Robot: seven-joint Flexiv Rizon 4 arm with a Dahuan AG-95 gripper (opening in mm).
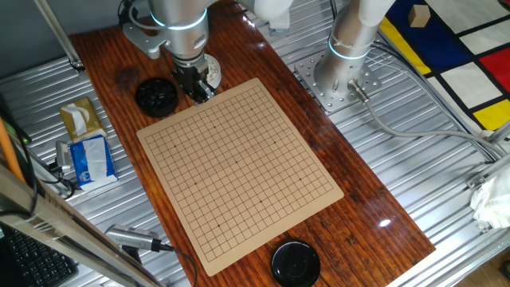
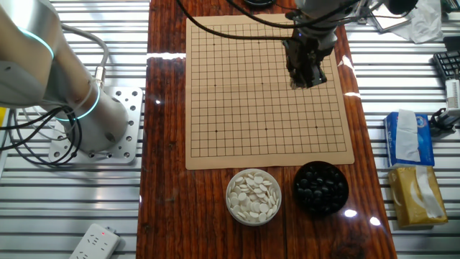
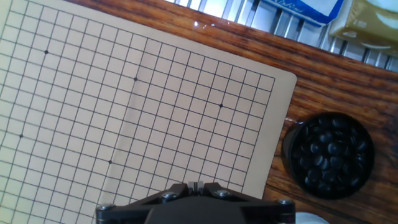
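Observation:
A bare Go board (image 1: 239, 175) with a printed grid lies on the wooden table; no stones show on it. Black stones fill a black bowl (image 2: 320, 188), and white stones fill a white bowl (image 2: 254, 197) beside it, both just off one board edge. From above, my gripper shows its fingertips together, shut, with nothing visible between them. In exterior view 1 the gripper (image 1: 209, 97) hangs near the board's edge by the bowls, partly covering the white bowl (image 1: 213, 70). Only a sliver of the white bowl (image 3: 309, 218) enters the wrist view; the black bowl (image 3: 329, 155) shows fully.
An empty-looking black dish (image 1: 295, 263) sits past the board's opposite edge. My arm's base (image 1: 339, 76) stands on a plate beside the table. Tissue packs, one blue (image 1: 93, 162) and one gold (image 1: 82, 119), lie off the table's other side. Space above the board is mostly clear.

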